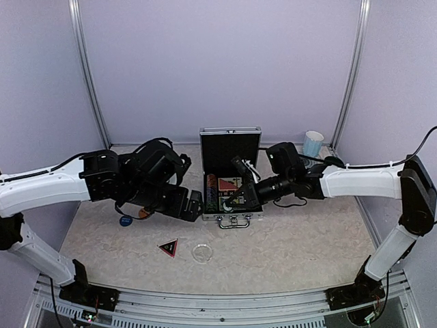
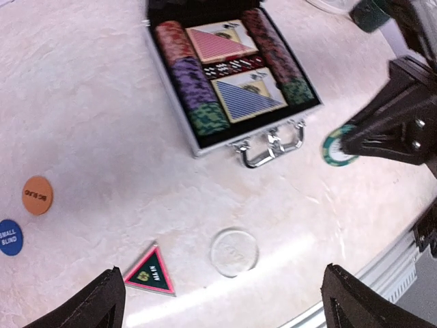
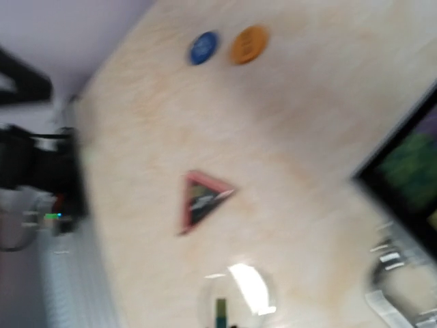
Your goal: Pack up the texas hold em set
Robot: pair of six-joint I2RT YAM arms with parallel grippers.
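Note:
The open metal poker case [image 2: 183,123] holds chip rows, two card decks and red dice, its front handle [image 2: 276,147] folded outward. A green-and-white chip is pinched in my right gripper, in front of the case's right corner and above the table; its green edge [image 3: 220,309] shows in the right wrist view. My left gripper is open and empty, its fingers at the lower edges of the left wrist view. On the table lie a clear disc [image 2: 234,253], the black-and-red ALL IN triangle [image 2: 151,272], the orange BIG BLIND button [image 2: 37,195] and the blue SMALL BLIND button [image 2: 9,237].
A light-blue cup [image 1: 313,143] stands at the back right. The right arm covers much of what is beside it. The front right of the table is clear, and bare surface lies between the buttons and the case.

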